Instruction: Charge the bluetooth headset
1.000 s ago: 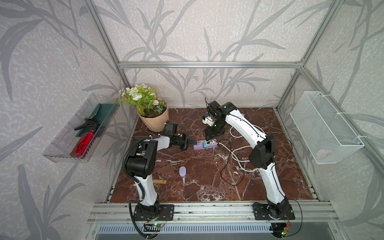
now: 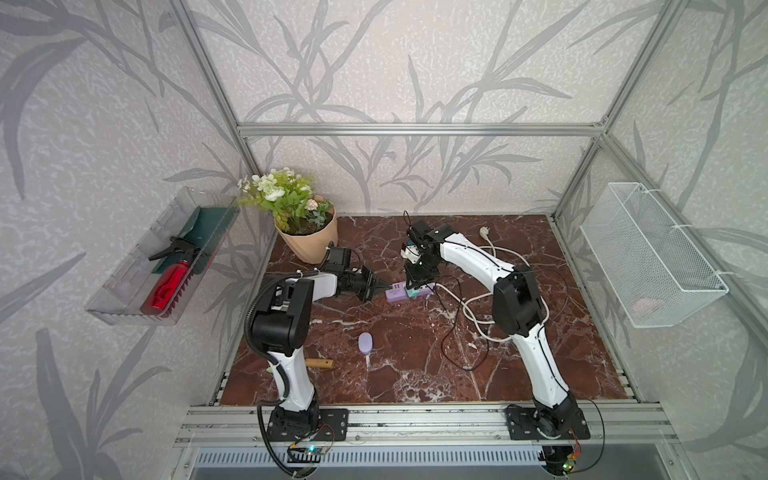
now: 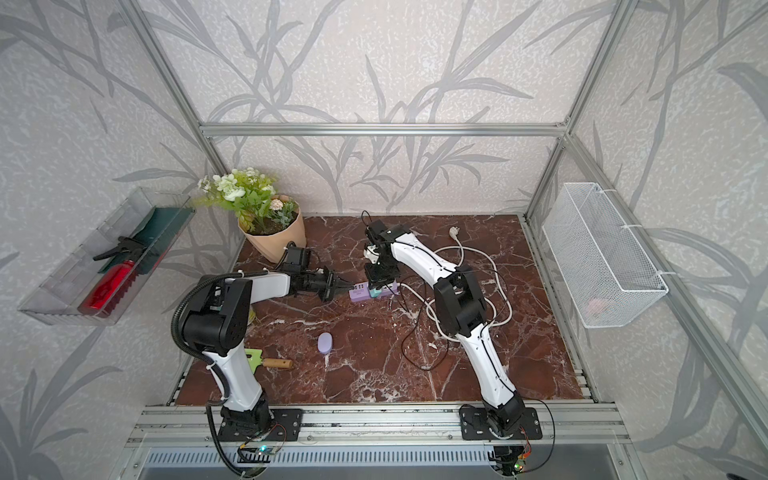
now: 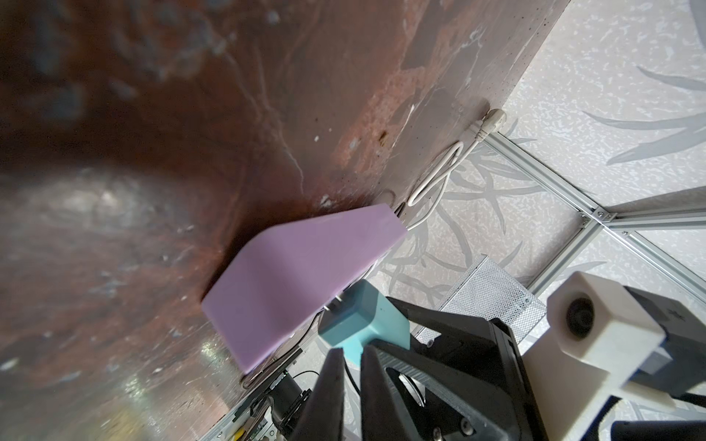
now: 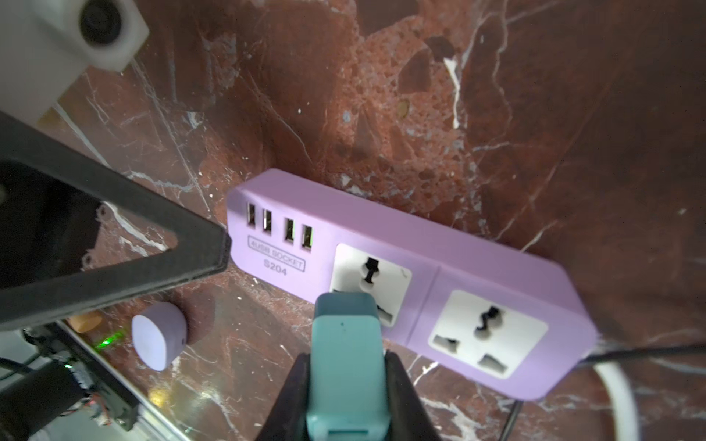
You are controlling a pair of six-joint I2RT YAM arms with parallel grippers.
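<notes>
A lavender power strip (image 5: 389, 220) lies on the marble table, with USB slots at its left end and two white sockets. My right gripper (image 2: 410, 281) is shut on a teal plug adapter (image 5: 347, 367) over the nearer-left socket. In the left wrist view, metal prongs show between the adapter (image 4: 364, 316) and the strip (image 4: 294, 272); how deep they sit cannot be told. My left gripper is shut at the strip's left end, its tip against or very near that end. A lavender oval object (image 2: 365, 343), possibly the headset, lies front left.
White cable (image 2: 480, 320) and a thin black cable (image 2: 444, 348) loop right of the strip. A potted plant (image 2: 312, 240) stands back left. A wooden handle (image 2: 320, 363) lies front left. The front middle of the table is clear.
My right arm has moved left and down with the adapter, closer over the strip. The left arm has stayed nearly still, and the strip has shifted very slightly.
</notes>
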